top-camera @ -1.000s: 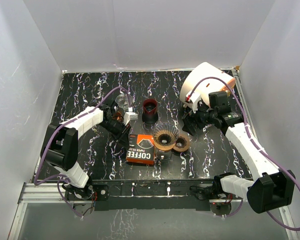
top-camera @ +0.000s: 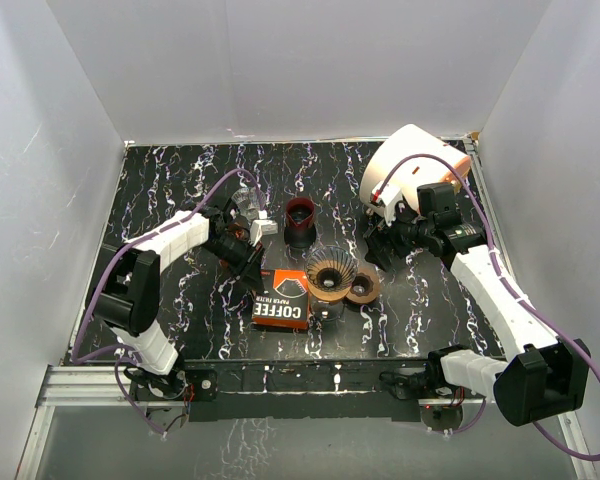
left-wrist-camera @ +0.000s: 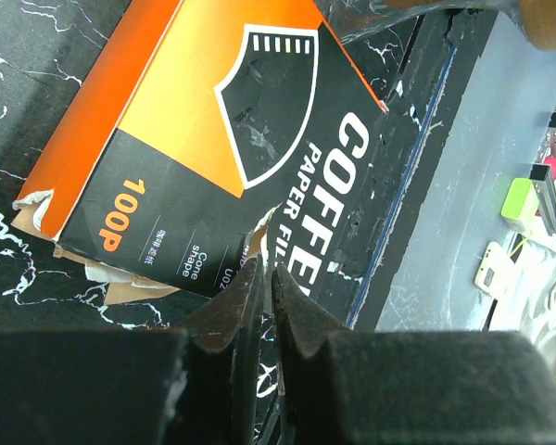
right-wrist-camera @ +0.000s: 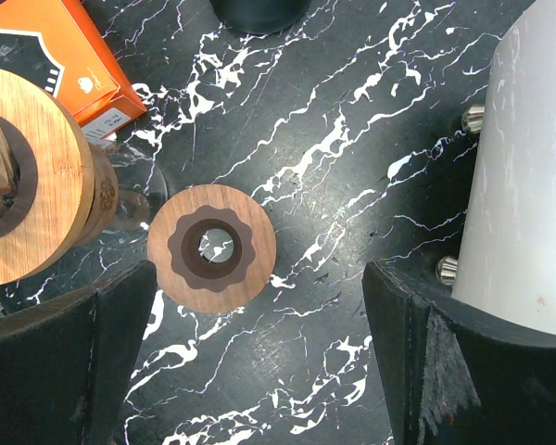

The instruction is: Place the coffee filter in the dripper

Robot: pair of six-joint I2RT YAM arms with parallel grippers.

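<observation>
An orange and black coffee paper filter box point(top-camera: 281, 299) lies on the table, its torn end toward my left gripper. Only a narrow gap separates that gripper's fingertips, at the box's torn edge; nothing clearly shows held between them. Brown and white paper edges point(left-wrist-camera: 130, 286) stick out of the torn end. Right of the box, the clear ribbed dripper point(top-camera: 331, 268) with its wooden collar point(right-wrist-camera: 69, 185) sits upright on a glass server point(top-camera: 326, 309); no filter shows inside it. My right gripper point(top-camera: 378, 247) is open and empty, above the table beyond the dripper.
A round wooden piece with a hole point(right-wrist-camera: 181, 246) lies close right of the dripper. Behind stand a dark red cup point(top-camera: 300, 218) and glassware point(top-camera: 247, 201). A large pale cylinder point(top-camera: 405, 165) occupies the back right. Marble table is clear at front right.
My left gripper has shifted slightly right and to the back, toward the box's torn end. The box, dripper and right arm look unmoved.
</observation>
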